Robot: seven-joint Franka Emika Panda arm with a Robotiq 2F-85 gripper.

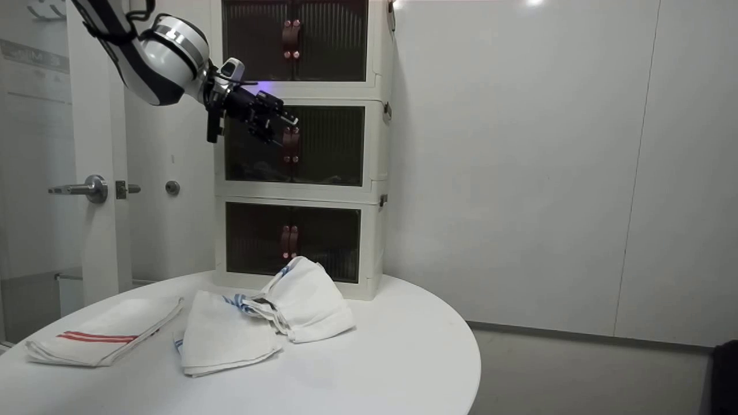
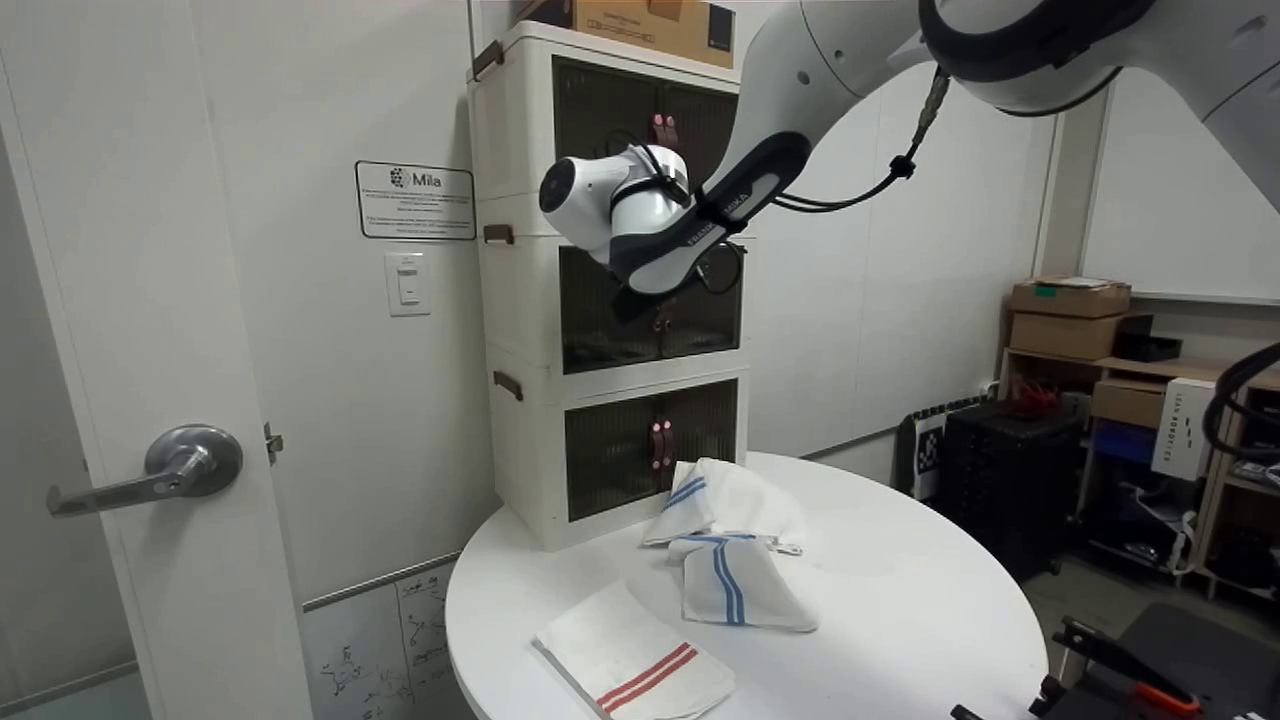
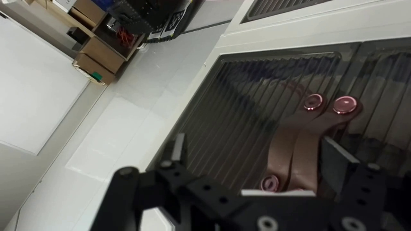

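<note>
My gripper (image 1: 285, 131) is open in front of the middle cabinet's dark ribbed doors (image 1: 328, 155). In the wrist view its fingers stand wide apart. Two brown strap handles (image 3: 304, 158) with pink studs appear between them, close to the right finger (image 3: 337, 163). The left finger (image 3: 179, 148) is over the left door panel, well away from the straps. Whether the right finger touches a strap, I cannot tell. Both middle doors look shut. In exterior view 2 the arm hides the gripper.
Shut cabinets sit above and below, the lower one (image 1: 371, 256) on a round white table (image 1: 415, 346). Two blue-striped cloths (image 1: 315, 304) and a folded red-striped cloth (image 1: 104, 328) lie there. The table's right side is clear.
</note>
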